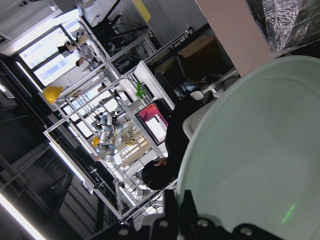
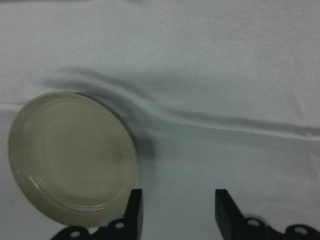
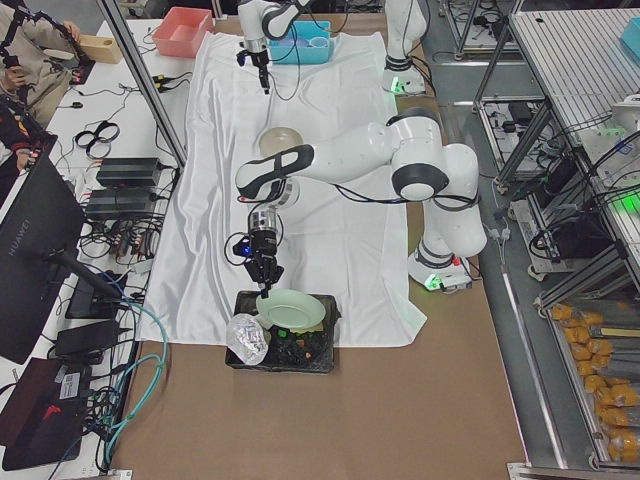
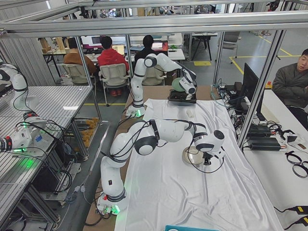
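Note:
A pale green plate (image 3: 293, 308) is held by my left gripper (image 3: 263, 280) over a black-lined bin (image 3: 305, 355); in the left wrist view its rim runs between the fingers and fills the right side. A crumpled silver foil item (image 3: 247, 340) sits at the bin's left side. My right gripper is open above the white cloth, with a beige plate (image 2: 72, 152) beneath it to one side; nothing is between its fingers.
A blue bin (image 3: 300, 30) with dishes is at the far end of the cloth (image 3: 350, 250), a pink bin (image 3: 183, 30) on the side desk. Cables, monitor and equipment line the left desk.

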